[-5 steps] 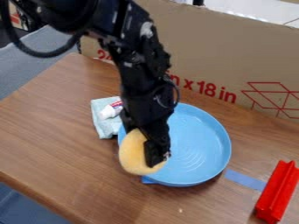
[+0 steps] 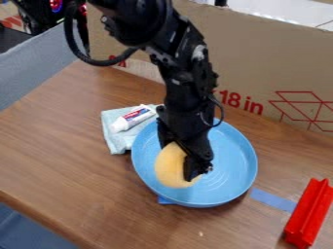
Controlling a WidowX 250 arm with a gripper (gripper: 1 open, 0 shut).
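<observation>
The black arm reaches down from the top to a blue plate (image 2: 225, 177). Its gripper (image 2: 182, 161) is low over the plate's left part, at a pale yellow, rounded piece (image 2: 172, 168) that rests on or just above the plate; whether the fingers grip it is hard to tell.
Behind the plate's left side lie a white tube (image 2: 132, 118) and a pale cloth (image 2: 115, 137). A red block (image 2: 307, 213) is at the right, blue tape (image 2: 271, 198) beside the plate. A cardboard box (image 2: 260, 68) stands behind. The wooden table's left part is clear.
The gripper and the yellow piece have moved right, further onto the plate, and the arm has drawn slightly back, uncovering more of the tube.
</observation>
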